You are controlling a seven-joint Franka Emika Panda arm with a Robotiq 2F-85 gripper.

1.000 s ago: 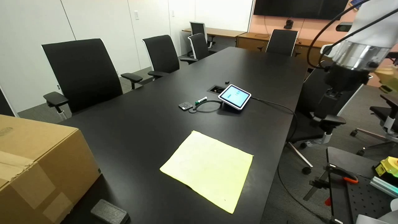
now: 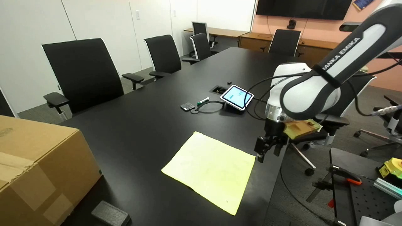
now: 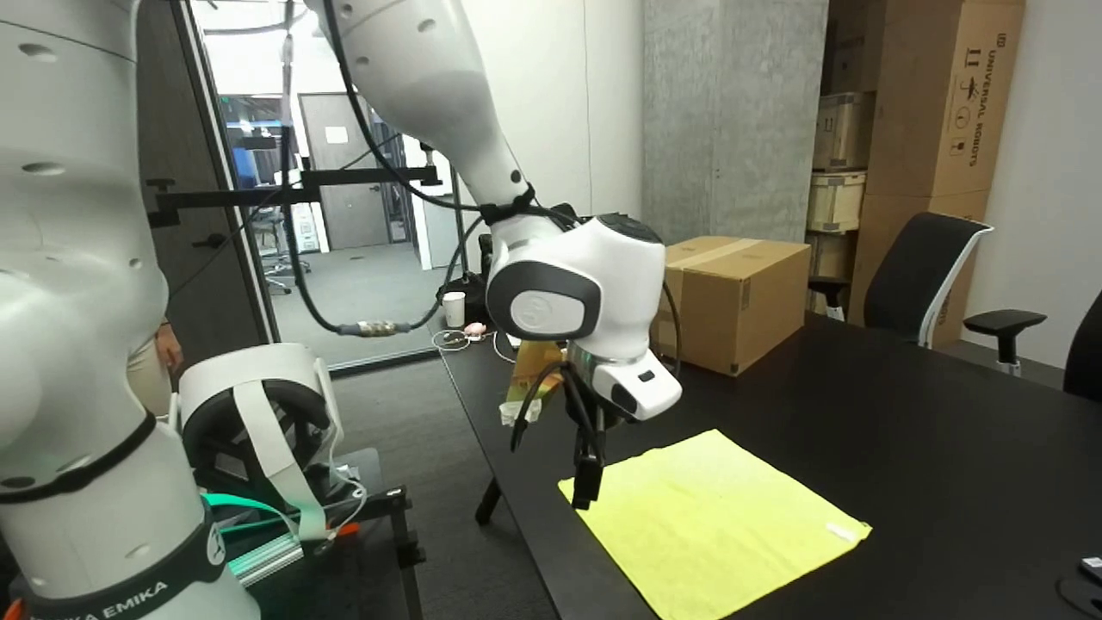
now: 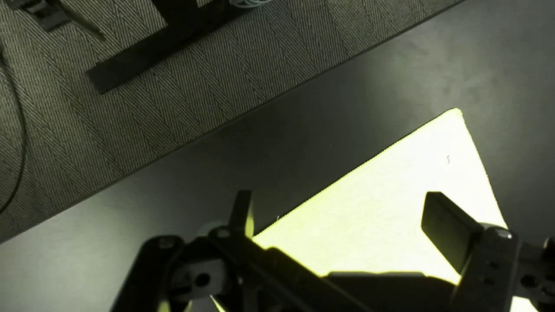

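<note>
A yellow cloth (image 2: 213,169) lies spread flat on the dark table, close to its right edge in exterior view 1. My gripper (image 2: 269,150) hangs over that edge of the cloth, near one corner, with its fingers pointing down. In the wrist view the gripper is wide open, and only table and cloth (image 4: 385,208) show between its fingers. Exterior view 2 shows the cloth (image 3: 713,517) beyond the gripper, whose far finger is partly hidden there.
A cardboard box (image 2: 45,169) and a dark block (image 2: 110,214) occupy the table's near left. Farther back are a tablet on a stand (image 2: 237,98), a green marker (image 2: 203,101) and a small dark device (image 2: 187,107). Bare table surrounds the cloth.
The arm has come in from beyond the table's right side, moving left and down, so the gripper is now over the cloth's edge. The cloth looks unmoved.
</note>
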